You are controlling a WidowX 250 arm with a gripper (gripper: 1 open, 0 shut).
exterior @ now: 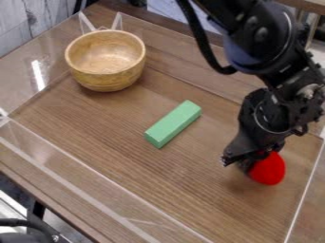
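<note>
A red round object [267,169] lies on the wooden table at the right of the camera view. My gripper [237,158] is down at its upper left side, fingers low by the table and partly over the object. Whether the fingers hold anything is hard to see.
A green block [173,124] lies left of the gripper. A wooden bowl [105,58] stands at the upper left. The lower middle of the table [127,190] is clear. Dark cables show at the lower left corner.
</note>
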